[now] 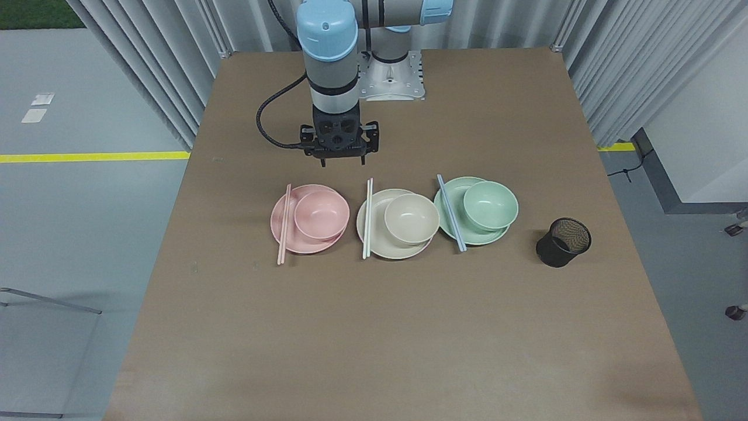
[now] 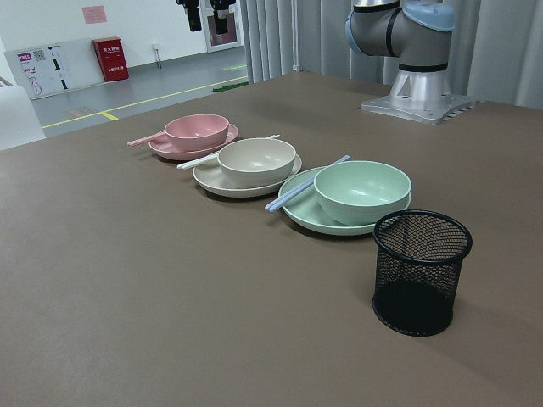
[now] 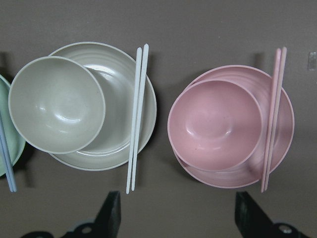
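My gripper (image 1: 343,158) hangs open above the table, behind the place settings in the front view, nothing between its fingers. Below stand three settings, each a plate with a bowl and a pair of chopsticks across the plate's left side in the front view: pink bowl (image 1: 322,214) (image 2: 197,130) (image 3: 215,124), cream bowl (image 1: 411,218) (image 2: 255,161) (image 3: 56,104), green bowl (image 1: 490,204) (image 2: 361,191). The pink chopsticks (image 1: 284,224), white chopsticks (image 1: 368,218) and light blue chopsticks (image 1: 452,213) lie in pairs. The green setting is partly cut off in the wrist view.
A black mesh pen holder (image 1: 563,241) (image 2: 421,271) stands right of the green setting in the front view. The table (image 1: 392,337) is bare in front of the settings. The robot's base (image 1: 392,80) is at the back edge.
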